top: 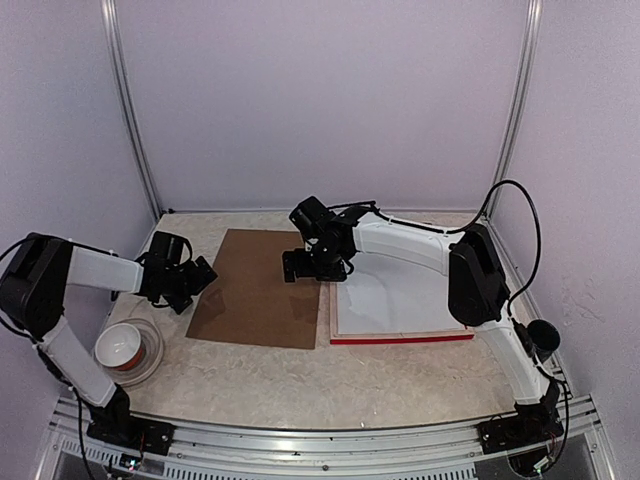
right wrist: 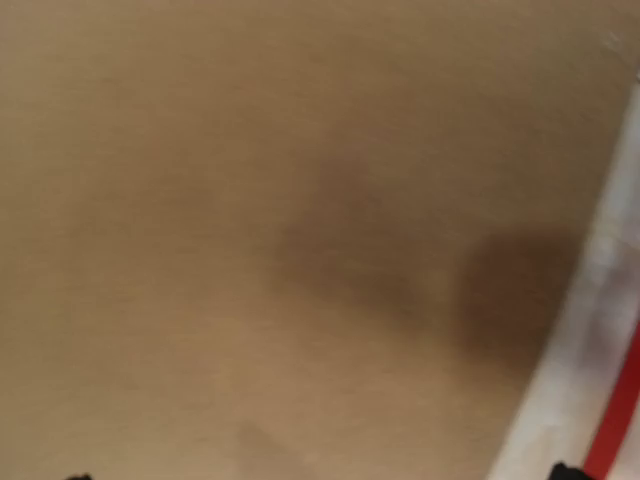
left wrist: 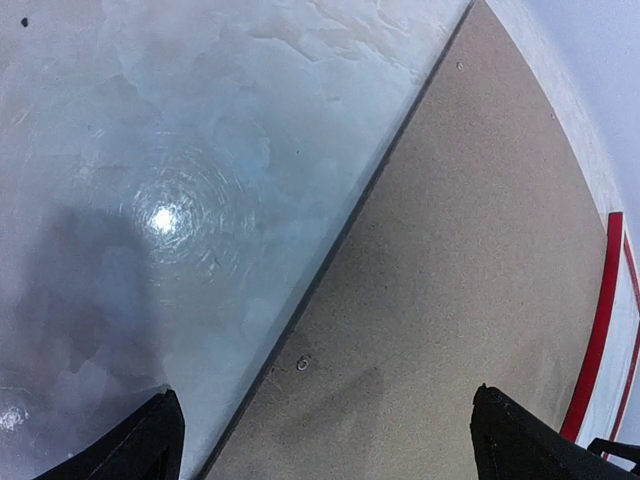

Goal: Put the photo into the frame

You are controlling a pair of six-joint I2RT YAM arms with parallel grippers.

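A flat brown board point(top: 250, 310) lies on the left half of the table. Beside it, to the right, the red-edged frame point(top: 402, 340) lies flat with a white surface point(top: 400, 300) inside. At the board's left edge my left gripper point(top: 195, 287) is open; in the left wrist view the board's dark edge point(left wrist: 340, 240) runs between its spread fingers. Over the board's right part hangs my right gripper point(top: 306, 266), open and empty. Brown surface point(right wrist: 250, 250) fills most of the right wrist view, with fingertips point(right wrist: 568, 471) barely showing at the bottom.
A white-and-red bowl point(top: 118, 346) stands on a plate point(top: 152, 366) at the front left. At the right edge a black mug point(top: 543, 337) is partly hidden by the right arm. The front middle of the table is bare.
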